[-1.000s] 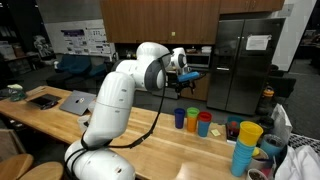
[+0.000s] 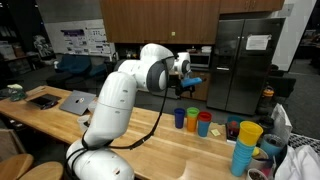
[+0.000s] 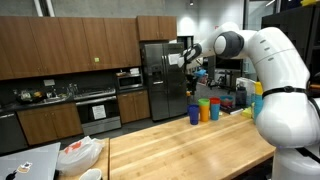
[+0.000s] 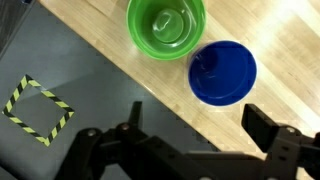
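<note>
High above the table hangs my gripper, its fingers wide open and nothing between the fingers. A dark blue cup (image 4: 222, 73) stands on the wood below, seen straight from above, ahead of the fingers and apart from them. Beside it a green cup (image 4: 166, 24) with something at its bottom is cut by the top of the wrist view. In exterior view 1 the blue cup (image 2: 179, 118), the green cup (image 2: 192, 117) and a red cup (image 2: 203, 123) stand close together on the table. My gripper (image 2: 189, 92) is over them there.
Stacked blue cups with a yellow one on top (image 2: 246, 143), more cups and a white bag (image 2: 300, 155) crowd the table's right end. A laptop (image 2: 78, 102) lies at the left. Much of the table's middle (image 3: 180, 155) is bare.
</note>
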